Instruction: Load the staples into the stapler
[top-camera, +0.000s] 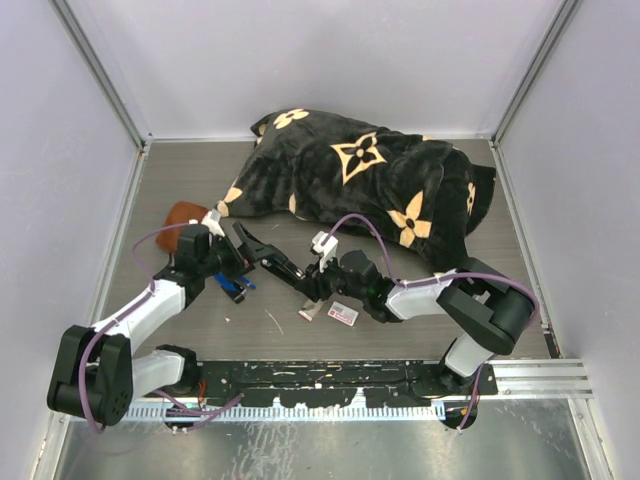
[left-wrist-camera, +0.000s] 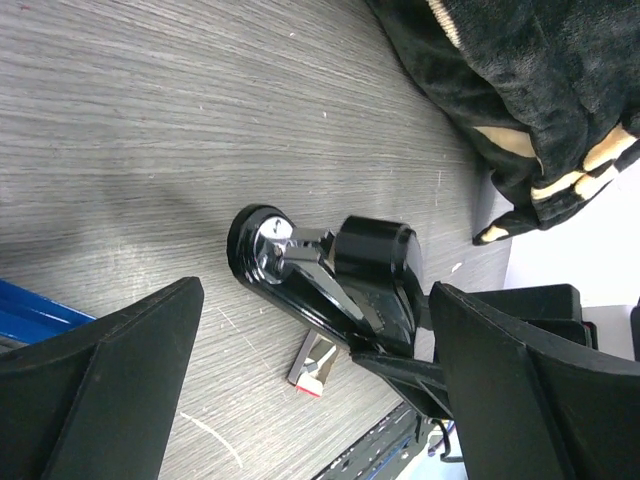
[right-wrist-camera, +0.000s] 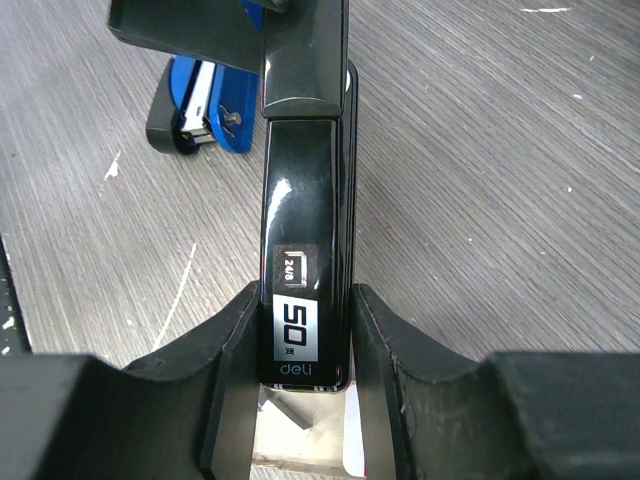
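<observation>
A glossy black stapler (right-wrist-camera: 300, 235) marked "50" lies in my right gripper, which is shut on its labelled end. In the left wrist view the stapler (left-wrist-camera: 300, 290) shows a rounded black end with silver metal parts. My left gripper (top-camera: 256, 252) stands open at the stapler's other end, its two fingers (left-wrist-camera: 140, 370) wide apart. Whether they touch the stapler cannot be told. A small opened staple box (left-wrist-camera: 316, 362) rests on the table under the stapler's held end; beside it lies a white-and-red box (top-camera: 343, 314).
A blue-and-black tool (right-wrist-camera: 213, 105) is on the table below the left gripper. Behind that arm sits a brown item (top-camera: 183, 225). A dark patterned blanket (top-camera: 350, 180) fills the back. Bare table (top-camera: 420, 335) shows at front right.
</observation>
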